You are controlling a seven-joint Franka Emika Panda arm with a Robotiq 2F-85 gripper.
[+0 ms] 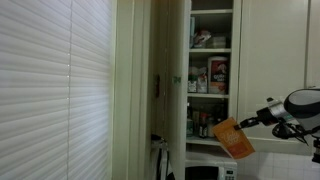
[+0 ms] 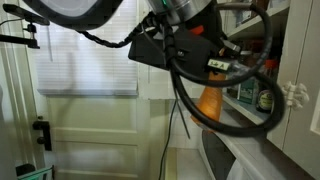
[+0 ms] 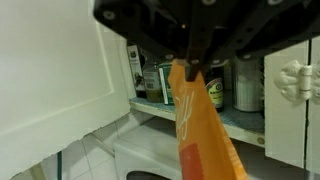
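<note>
An orange flat packet (image 1: 233, 139) with pale lettering hangs from my gripper (image 1: 242, 124) in front of the open cabinet. Its upper edge is caught between the shut fingers. The wrist view shows the packet (image 3: 203, 130) slanting down from the gripper, which hides its top end. Seen from exterior view 2, the arm and a dark cable loop cover part of the orange packet (image 2: 209, 103).
Jars, cans and boxes fill much of the cabinet shelves (image 1: 209, 95). An open cabinet door (image 3: 60, 70) stands at the left in the wrist view, and a closed door (image 1: 270, 70) is at the right. Below the cabinet is a white microwave (image 1: 230, 172).
</note>
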